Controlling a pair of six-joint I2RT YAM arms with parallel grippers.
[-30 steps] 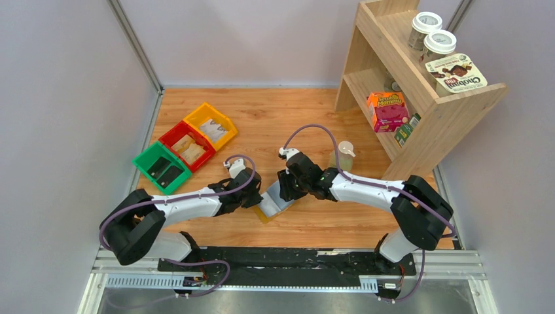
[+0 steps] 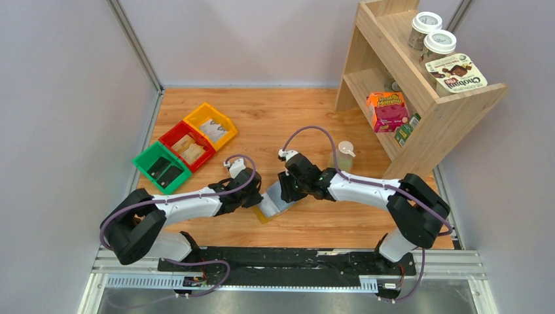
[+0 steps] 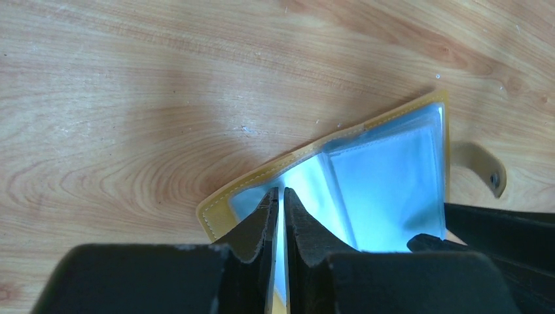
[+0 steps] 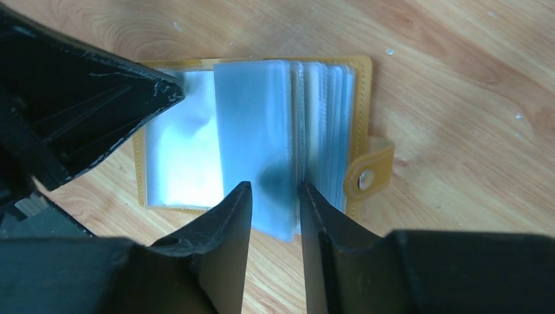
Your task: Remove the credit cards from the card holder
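Observation:
The tan card holder (image 2: 264, 218) lies spread on the table between my arms, with clear bluish sleeves. In the left wrist view its stitched tan border (image 3: 288, 159) runs diagonally under the plastic. My left gripper is over the sleeve at its left end, fingertips a narrow gap apart, no card seen between them. Over a raised blue sleeve leaf (image 4: 254, 124) sits my right gripper, its fingers clearly apart near the leaf's right edge. Several more sleeves (image 4: 330, 108) are layered to its right. Contact with the plastic cannot be told.
Green (image 2: 146, 157), red (image 2: 207, 157) and yellow (image 2: 229, 139) bins stand at the left, holding items. A lidded jar (image 2: 341, 157) stands just behind the right forearm. The wooden shelf (image 2: 440, 139) takes up the back right. The table's back middle is free.
The right arm has shifted very slightly, its elbow a little toward the left. My left arm and the holder look the same in the top view.

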